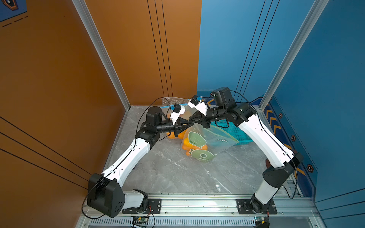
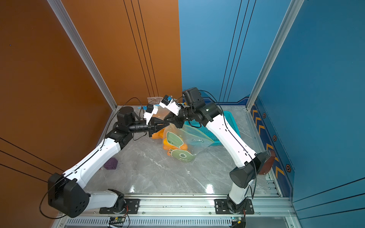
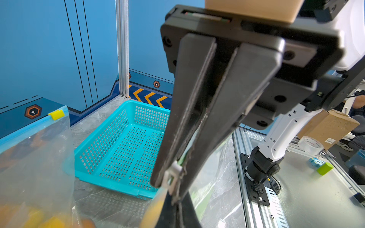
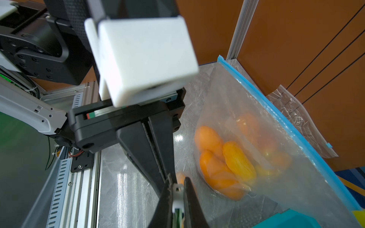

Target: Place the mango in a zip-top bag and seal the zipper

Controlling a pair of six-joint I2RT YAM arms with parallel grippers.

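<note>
A clear zip bag with green print (image 1: 197,139) hangs at the middle of the table, with a yellow-orange mango (image 1: 188,144) showing through its film. My two grippers meet tip to tip at the bag's top edge. My right gripper is shut on a small white piece (image 4: 178,195), apparently the zip's slider. In the left wrist view this same white piece (image 3: 173,175) shows between the right fingertips. Just beside it my left gripper is shut; whether any thin film lies between its fingers cannot be told. Much of the zip line is hidden.
Behind stands another bag with a blue zip (image 4: 266,104) and yellow slider (image 3: 57,114), holding several orange fruits (image 4: 214,163). A turquoise basket (image 3: 114,172) sits to the right. A purple object (image 2: 110,163) lies at the left. The front of the table (image 1: 171,182) is clear.
</note>
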